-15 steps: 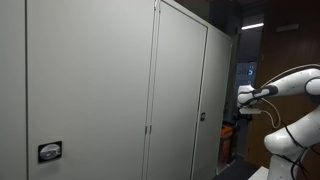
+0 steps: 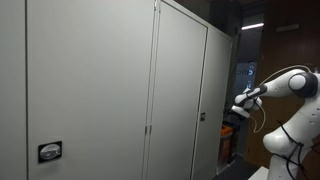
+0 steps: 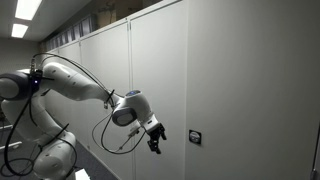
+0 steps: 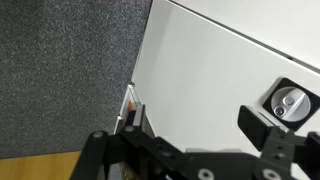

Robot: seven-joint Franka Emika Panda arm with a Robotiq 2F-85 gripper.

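Note:
My gripper stands open in the wrist view, its dark fingers wide apart and nothing between them. Exterior view 2 has the same gripper (image 3: 155, 138) at the end of the white arm, in front of the pale cabinets. A dark latch with a silver centre (image 4: 291, 103) lies on the white cabinet door (image 4: 215, 75), right of the fingers in the wrist view. In exterior view 2 a latch (image 3: 195, 137) appears just right of the gripper; the depth between them is hard to judge.
Tall cabinet doors (image 2: 95, 80) fill most of exterior view 1, with one latch (image 2: 50, 151) at lower left and another (image 2: 203, 116) nearer the arm. Dark grey floor (image 4: 70, 75) is clear at left in the wrist view. Orange objects (image 2: 226, 138) sit beyond the cabinets.
The arm has shifted its pose slightly: its wrist has turned in exterior view 1. The cabinet doors have not moved.

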